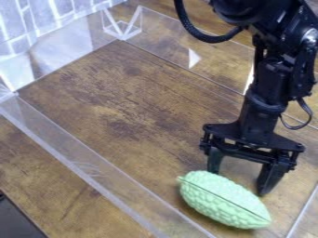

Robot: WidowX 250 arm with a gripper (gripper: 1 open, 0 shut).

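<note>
A pale green, bumpy, elongated object (224,199), like a toy bitter melon, lies on the wooden surface at the lower middle right. Just behind and above it is my black gripper (243,167), fingers pointing down and open, with nothing seen between them. The tip of the nearer-left finger is close to the green object's upper end; whether they touch I cannot tell.
Clear plastic walls (69,163) enclose the wooden floor (112,102), which is bare to the left and middle. A white gridded fabric or curtain (37,23) shows at the upper left.
</note>
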